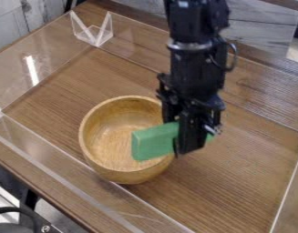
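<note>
The black gripper (176, 127) is shut on a green sponge-like block (158, 139), held tilted over the right part of a wooden bowl (108, 127). The fingertips are partly hidden by the arm's own body and the block.
Bare wooden table (224, 191) lies to the right and front. A clear wire-like holder (93, 27) stands at the back left. The table's edge runs along the lower left, with dark cables beyond it.
</note>
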